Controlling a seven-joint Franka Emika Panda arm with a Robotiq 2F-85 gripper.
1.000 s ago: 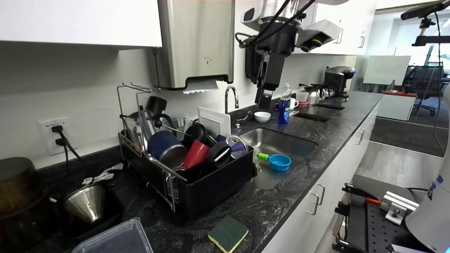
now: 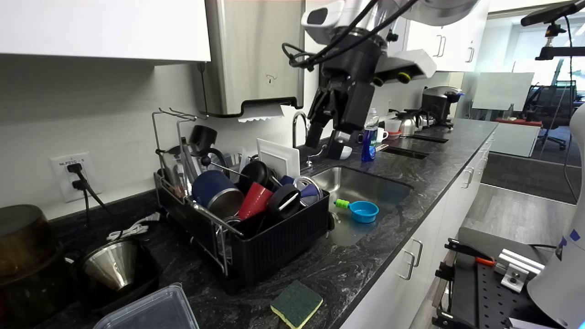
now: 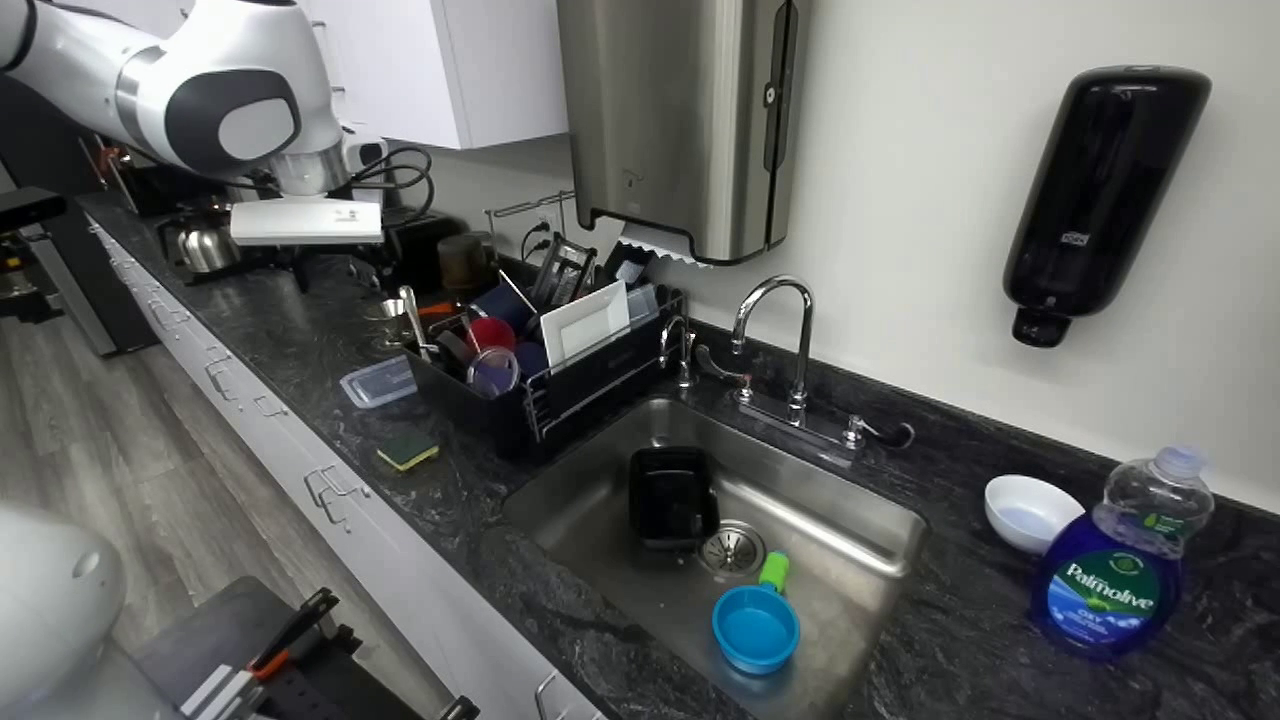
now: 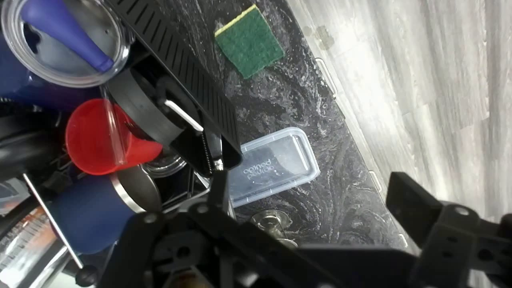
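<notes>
My gripper [image 2: 324, 143] hangs high above the counter in exterior view 1, its fingers apart and empty. In the wrist view its two dark fingers [image 4: 413, 207] stand wide of each other, with counter and a clear plastic lid [image 4: 276, 163] seen below between and beyond them. A green and yellow sponge [image 4: 250, 44] lies flat on the counter, well away from the fingers. The black dish rack [image 2: 279, 246] is full: a red cup [image 2: 255, 200], a blue mug [image 2: 211, 189] and a white square plate [image 2: 278, 159] show in it.
In the sink [image 3: 828, 516] are a blue cup-shaped scoop [image 3: 756, 626] with a green handle and a black container [image 3: 669, 494]. A white bowl [image 3: 1029, 510] and a dish soap bottle [image 3: 1110, 576] stand right of it. The faucet [image 3: 801, 348] rises behind. Counter around the sponge is clear.
In exterior view 1 the arm and gripper have moved left and slightly down, and turned, so both fingers now show apart. The white bowl is now partly covered by the gripper. Counter items have stayed put.
</notes>
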